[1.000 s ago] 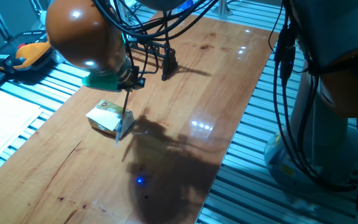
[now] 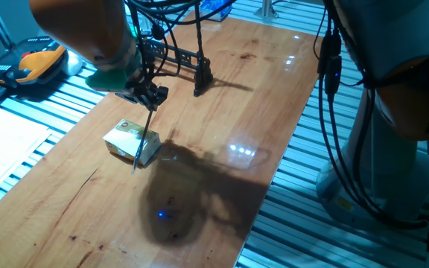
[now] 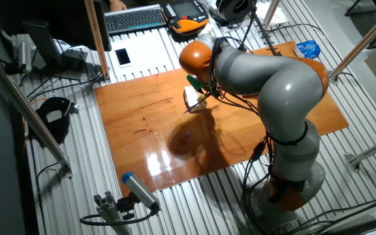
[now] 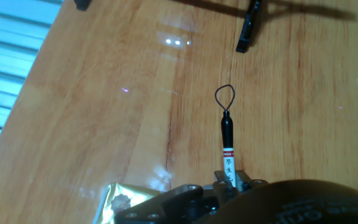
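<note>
A slim brush-like stick with a black end, a white label and a thin cord loop [image 4: 229, 163] is clamped in my gripper. In exterior view 1 my gripper [image 2: 155, 100] is above the table behind a small box [image 2: 130, 140]. The stick [image 2: 144, 138] slants down from it across the box in that view; whether its tip touches anything I cannot tell. The gold and white box sits on the wooden table, and its shiny gold corner [image 4: 124, 198] shows at the bottom of the wrist view. In exterior view 2 the arm partly covers the box [image 3: 193, 99].
A black rack [image 2: 199, 74] stands behind the gripper on the wooden table [image 2: 51, 216]. Paper sheets [image 2: 10, 141] and an orange-black device [image 2: 32, 68] lie off the table's left side. The front and right of the table are clear.
In exterior view 1, my gripper and the held stick have shifted left since about a second ago. The box has stayed in place.
</note>
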